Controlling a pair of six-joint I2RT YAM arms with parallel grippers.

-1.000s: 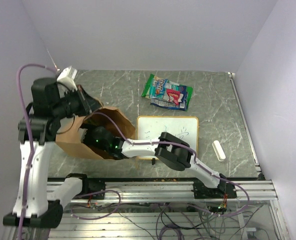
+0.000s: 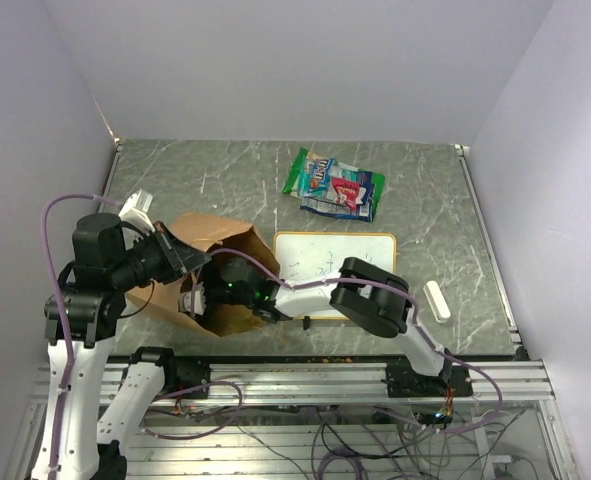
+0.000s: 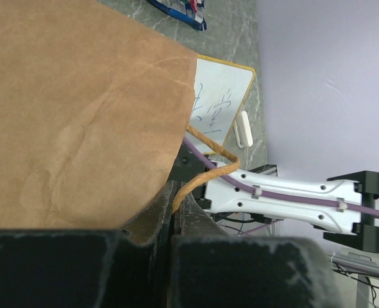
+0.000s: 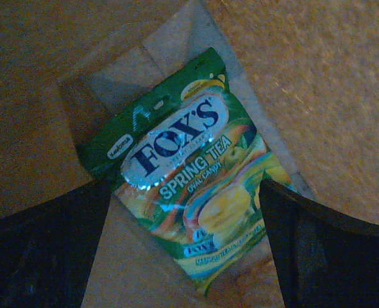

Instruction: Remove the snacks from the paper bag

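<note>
The brown paper bag (image 2: 215, 228) lies tilted on the left of the table, its mouth facing right. My left gripper is shut on the bag's twisted paper handle (image 3: 205, 176), which loops out from between its fingertips. In the top view my right gripper reaches into the bag's mouth, its tips in shadow. A green Fox's Spring Tea candy packet (image 4: 195, 173) lies at the bottom of the bag in the right wrist view. There the right gripper is wide open over the packet, one finger to each side.
Several snack packets (image 2: 337, 187) lie in a pile at the back centre. A whiteboard (image 2: 330, 255) sits right of the bag, under the right arm, and a white eraser-like block (image 2: 436, 301) lies farther right. Bare table surrounds the pile.
The left gripper has come toward the table's front and slightly right, and the bag has tilted with its handle.
</note>
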